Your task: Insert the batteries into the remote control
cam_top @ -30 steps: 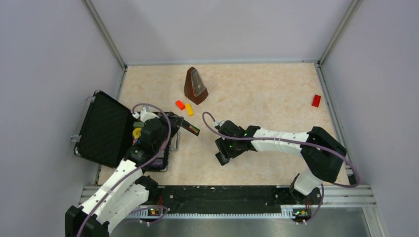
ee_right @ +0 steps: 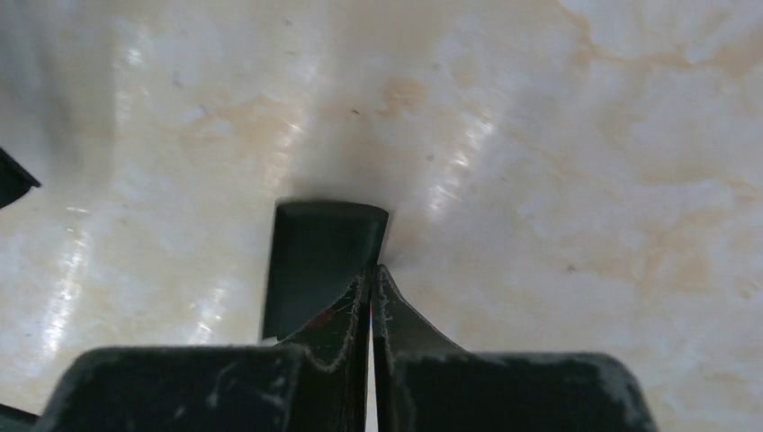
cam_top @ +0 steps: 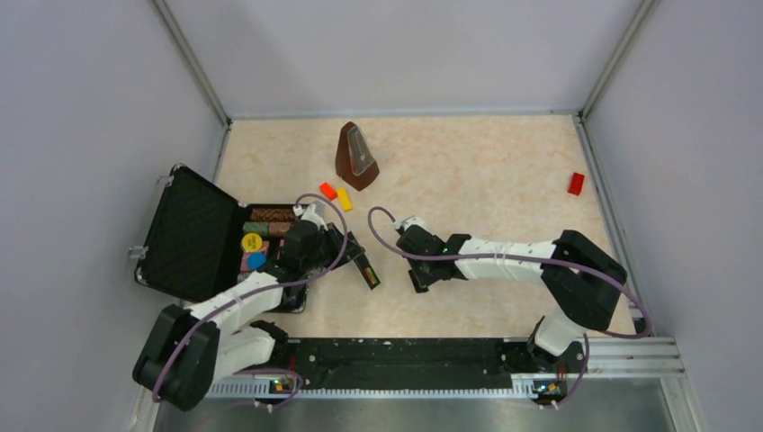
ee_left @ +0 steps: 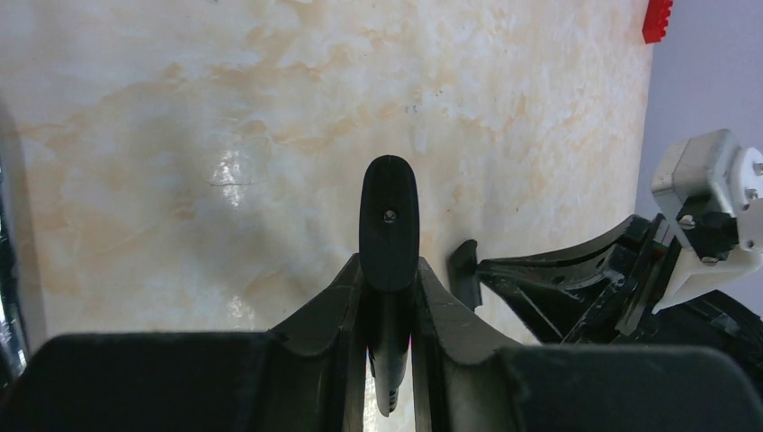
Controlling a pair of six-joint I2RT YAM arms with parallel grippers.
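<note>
My left gripper is shut on the black remote (ee_left: pixel 387 198), held upright between the fingers in the left wrist view; from the top, the remote (cam_top: pixel 366 270) shows colored contents at its lower end. A small black cover (ee_right: pixel 319 261) lies flat on the table, also seen in the top view (cam_top: pixel 417 282). My right gripper is shut, its fingertips at the cover's near right part, with nothing visible between them.
An open black case (cam_top: pixel 189 234) with colored items sits at left. A wooden metronome (cam_top: pixel 355 157), orange block (cam_top: pixel 327 191) and yellow block (cam_top: pixel 344 198) stand behind; a red brick (cam_top: pixel 575 183) lies far right. The table's back right is clear except for the red brick.
My left gripper has moved right and toward the front with the remote, which has turned. The cover has shifted slightly right and back, with my right gripper over it.
</note>
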